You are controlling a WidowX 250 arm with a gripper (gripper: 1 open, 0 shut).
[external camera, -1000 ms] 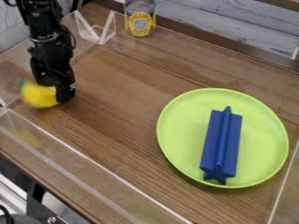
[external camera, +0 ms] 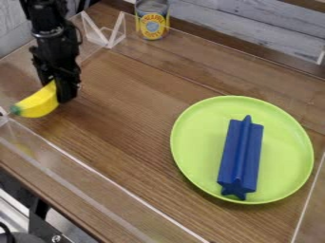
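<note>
My black gripper reaches down from the upper left over the left end of the wooden table, shut on a yellow banana with a green tip that points to the lower left. The fingertips are dark and partly hide the banana's upper end.
A green plate on the right holds a blue star-shaped bar. A can with a yellow label stands at the back, near a clear plastic corner piece. The table's middle is clear.
My gripper and the banana have shifted slightly, and the banana now sits a little higher in view, angled down to the left. The plate and blue bar have not moved.
</note>
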